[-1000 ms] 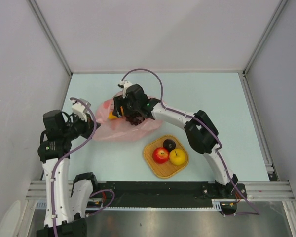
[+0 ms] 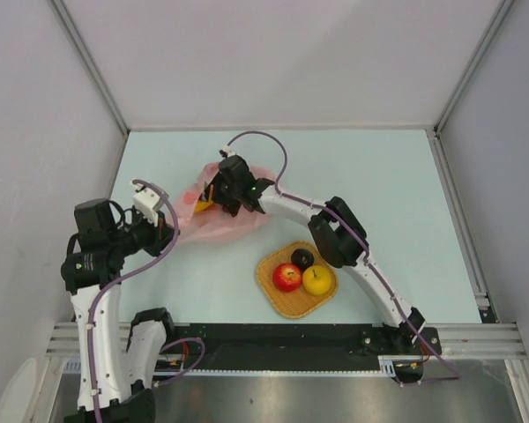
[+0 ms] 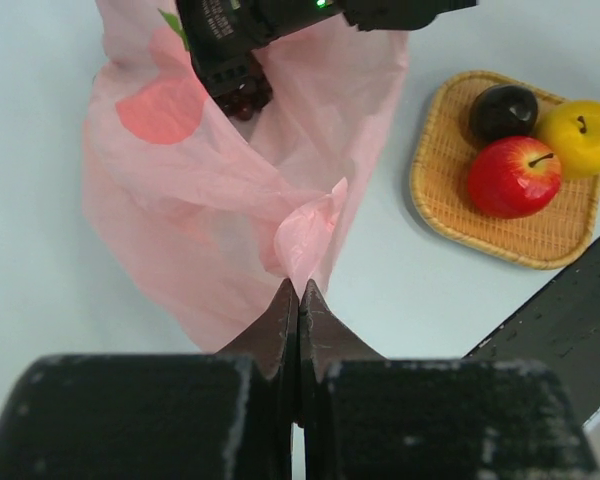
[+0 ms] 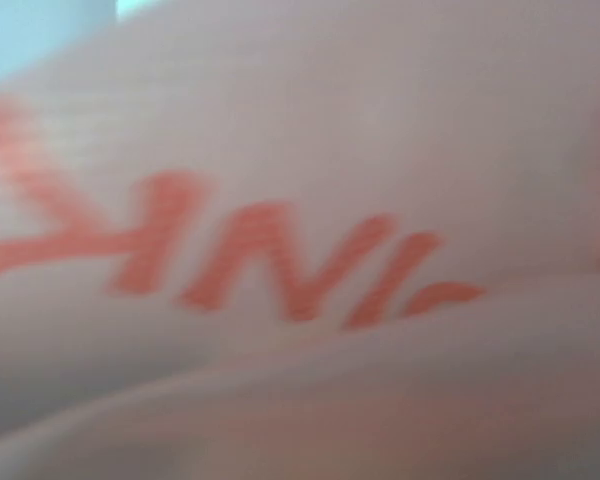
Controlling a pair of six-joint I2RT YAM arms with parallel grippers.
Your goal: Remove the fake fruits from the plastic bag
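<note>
A pink plastic bag (image 2: 225,231) lies on the left half of the table, its mouth spread apart. My left gripper is shut on a gathered corner of that bag. My right gripper (image 2: 210,194) reaches into the bag, beside a yellow fruit (image 2: 203,205); its fingers stand open. Dark fruit (image 2: 232,209) shows partly beneath the right arm. The right wrist view is filled by blurred bag film with red print (image 4: 250,255), so the fingers there are hidden.
A woven basket (image 2: 295,304) in front of the bag holds a red apple (image 2: 287,277), a yellow apple (image 2: 317,280) and a black fruit (image 2: 302,258). The table's right side is clear.
The right gripper has gone lower and deeper into the bag, near the yellow fruit, and the bag has shifted a little around it. The left arm has barely moved.
</note>
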